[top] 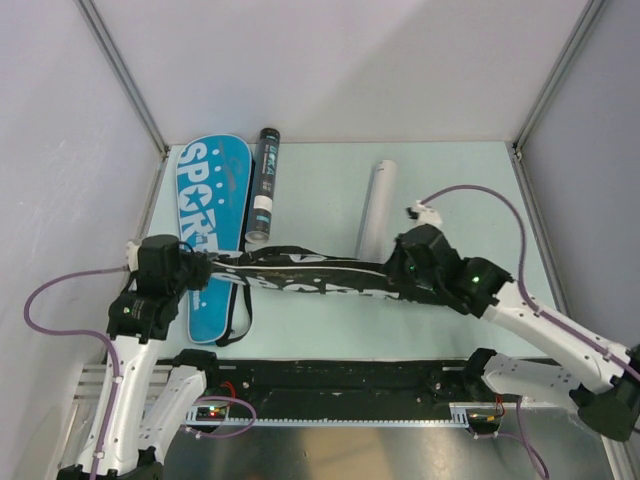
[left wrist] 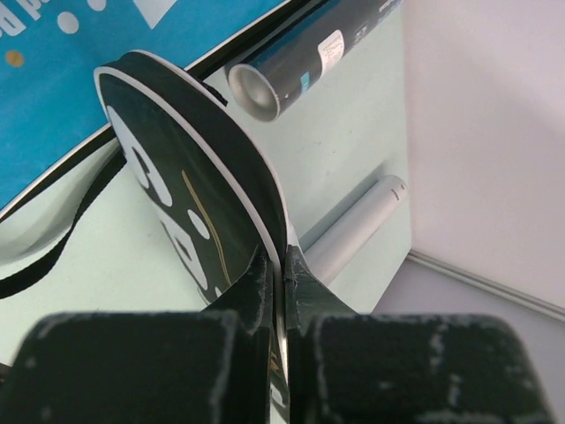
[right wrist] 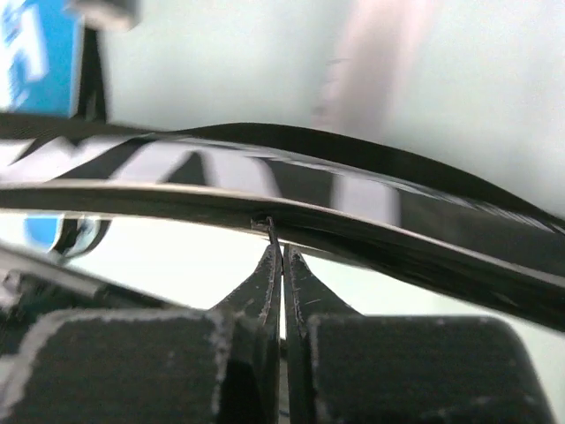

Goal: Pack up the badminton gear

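Note:
A long black bag (top: 320, 274) with white lettering stretches horizontally across the middle of the table. My left gripper (top: 205, 270) is shut on its left end, over a blue bag (top: 205, 180) marked SPORT that lies upright along the left. My right gripper (top: 398, 262) is shut at the black bag's edge towards the right; whether it pinches the thin edge is hard to tell in the blurred right wrist view.
A dark shuttlecock tube (top: 264, 185) lies behind the black bag, beside the blue bag. A white tube (top: 377, 205) lies at centre back. The right rear of the table is clear.

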